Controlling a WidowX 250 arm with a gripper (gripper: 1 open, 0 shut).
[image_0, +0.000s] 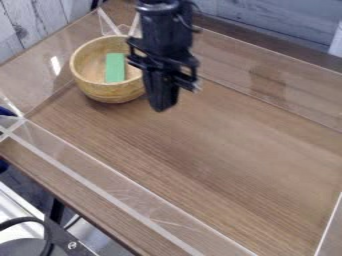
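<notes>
My gripper (163, 98) hangs over the middle-back of the wooden table, just right of a light wooden bowl (94, 85); the arm is dark and blurred, and its fingers look shut, with nothing visible between them. A green block (115, 66) is inside the bowl, at the upper left of the view; the arm partly hides the bowl's right side.
The wooden tabletop (214, 180) is clear in the middle and on the right. Clear edging runs along the table's left side, with a dark cable (40, 240) at the lower left. A wall is at the top left.
</notes>
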